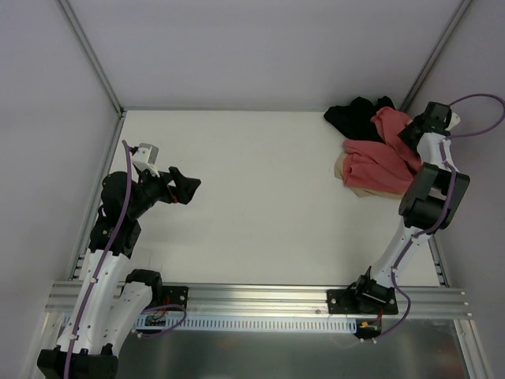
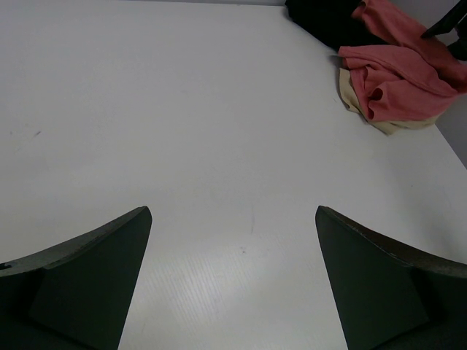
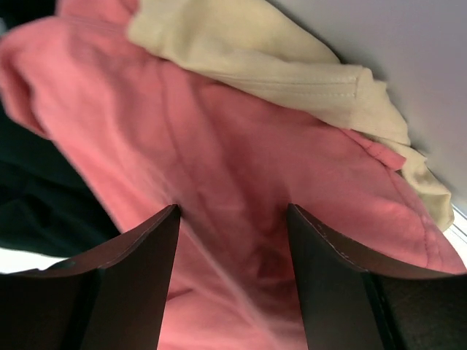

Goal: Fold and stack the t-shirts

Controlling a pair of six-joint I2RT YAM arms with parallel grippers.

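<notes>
A crumpled heap at the table's far right corner holds a salmon-pink shirt (image 1: 379, 166), a black cloth (image 1: 353, 120) behind it and a beige cloth (image 1: 341, 167) showing from underneath. My right gripper (image 1: 404, 136) is over the heap's right side. In the right wrist view its open fingers (image 3: 162, 237) straddle pink fabric, with a beige fold (image 3: 292, 80) beyond; whether they touch the cloth I cannot tell. At the left, my left gripper (image 1: 188, 187) hangs open over bare table, well away from the clothes, its fingers (image 2: 120, 248) wide apart with nothing between.
The white tabletop (image 1: 252, 197) is empty across its middle and left. A grey wall (image 1: 477, 197) rises close beside the right arm, and another wall (image 1: 268, 55) stands behind the heap.
</notes>
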